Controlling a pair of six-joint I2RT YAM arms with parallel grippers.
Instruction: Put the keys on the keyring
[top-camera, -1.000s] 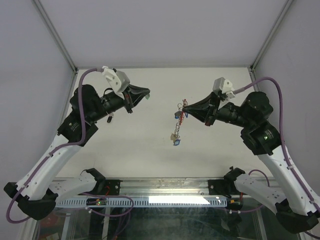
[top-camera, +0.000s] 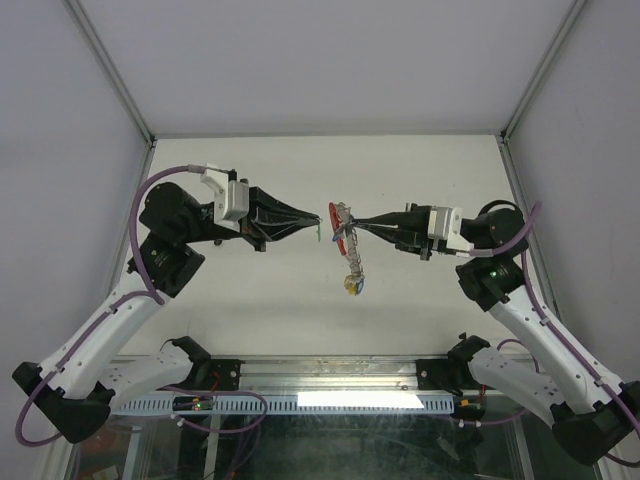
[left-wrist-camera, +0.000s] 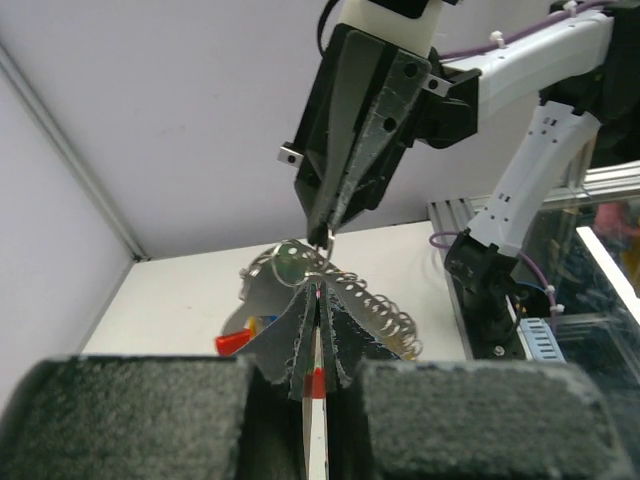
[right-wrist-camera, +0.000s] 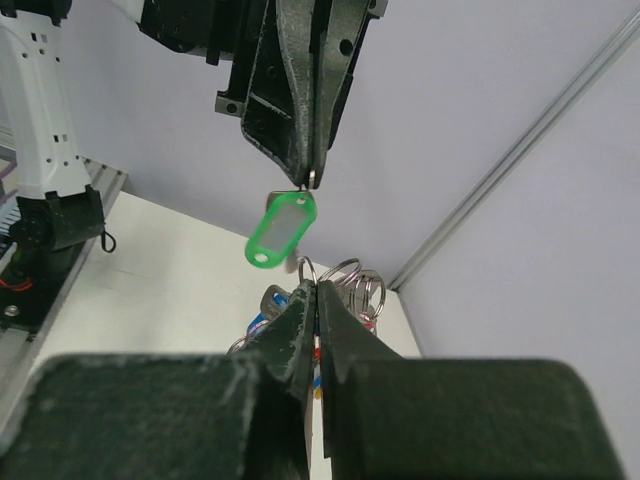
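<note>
My left gripper (top-camera: 318, 219) is shut, and a thin green key tag (top-camera: 319, 232) hangs at its tip. The right wrist view shows that green tag (right-wrist-camera: 282, 228) tilted below the left fingertips. Opposite, my right gripper (top-camera: 354, 222) is shut on the keyring bunch, which dangles with red and blue tags and a coiled chain (top-camera: 355, 262). In the left wrist view a loop of the keyring (left-wrist-camera: 329, 250) shows at the right fingertips, the coil and a grey key behind it. Tag and bunch stand a small gap apart in the top view.
Below the hands, the white table (top-camera: 250, 300) is mostly bare. A small dark thing (top-camera: 218, 241) lies partly under the left arm. A metal rail (top-camera: 325, 375) runs along the front edge.
Both grippers have come toward each other: the left moved right and down the view with the tag, the right moved left with the keyring bunch, which has swung as it hangs.
</note>
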